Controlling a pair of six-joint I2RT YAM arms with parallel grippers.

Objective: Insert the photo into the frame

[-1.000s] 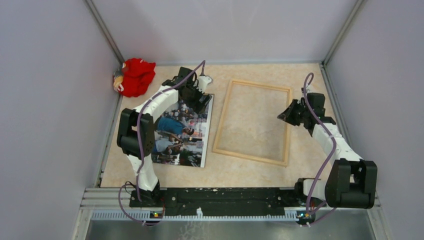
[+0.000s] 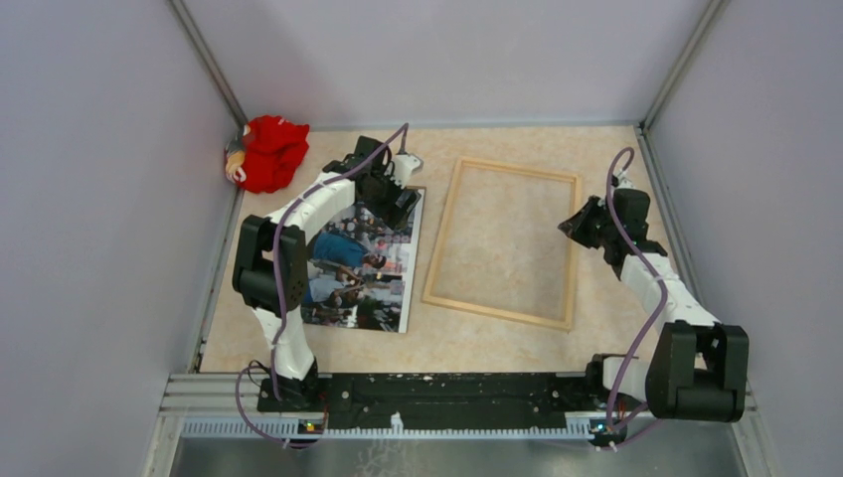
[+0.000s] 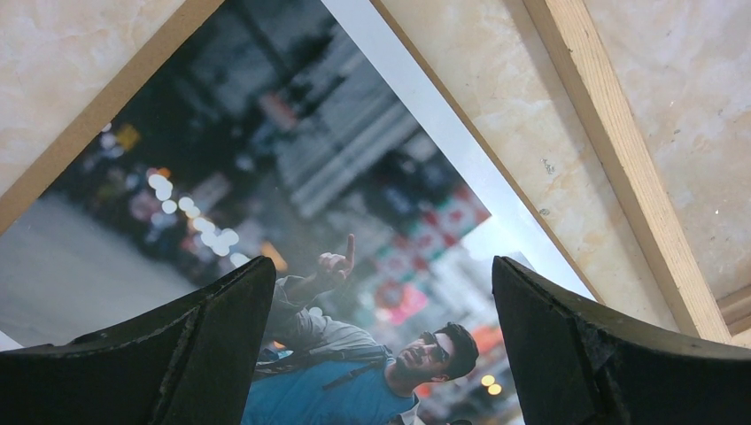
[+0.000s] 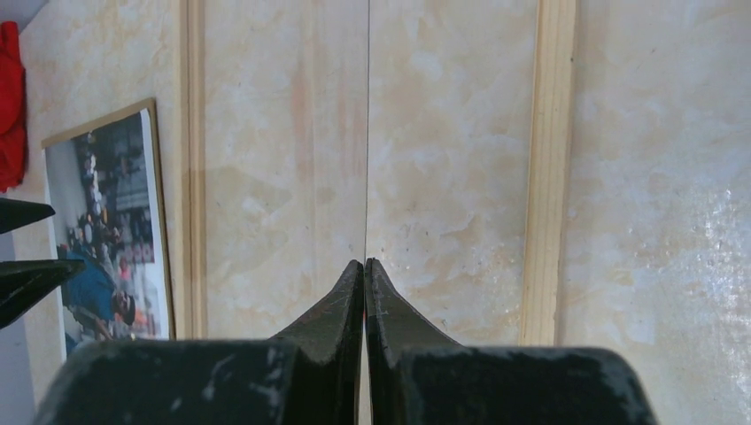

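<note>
The photo (image 2: 348,288) lies flat on a thin backing board at the left, a white border along its edge. To its right the light wooden frame (image 2: 434,243) rests on the table, with only the bare tabletop visible inside it. Over the upper part of the photo hangs my left gripper, its fingers wide apart and nothing between them. My right gripper is shut, its fingertips pinching the edge of a thin clear sheet. It hovers above the frame's right side, pointing inward. The left arm covers part of the photo in the top view.
A red cloth or plush bundle (image 2: 273,154) lies in the back left corner. Walls close off the left, right and back. Bare table (image 2: 497,343) shows in front of the frame, and only a narrow gap separates frame and photo.
The right gripper has shifted slightly to the right, and its forearm slightly toward the front. The left arm has barely moved; photo and frame lie as before.
</note>
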